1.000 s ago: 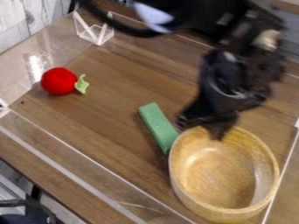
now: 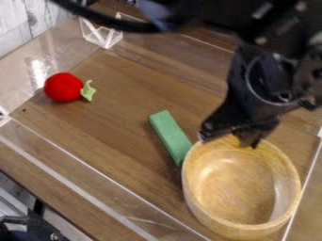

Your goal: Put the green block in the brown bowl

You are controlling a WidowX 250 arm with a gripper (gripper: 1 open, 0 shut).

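The green block (image 2: 170,136) lies on the wooden table, its near end close against the left rim of the brown bowl (image 2: 199,200). It is outside the bowl. My dark gripper (image 2: 229,138) is over the bowl's back rim, to the right of the block and apart from it. The gripper is open, with nothing held in it. Empty as far as it shows, the bowl has its far edge partly covered by the gripper.
A red tomato-like object (image 2: 63,88) with a green stem sits at the left. At the back left stands a clear plastic piece (image 2: 101,34). Transparent edging (image 2: 78,179) runs along the table's left side. The table's middle left is clear.
The gripper went a little to the right. Block and bowl have stayed put.
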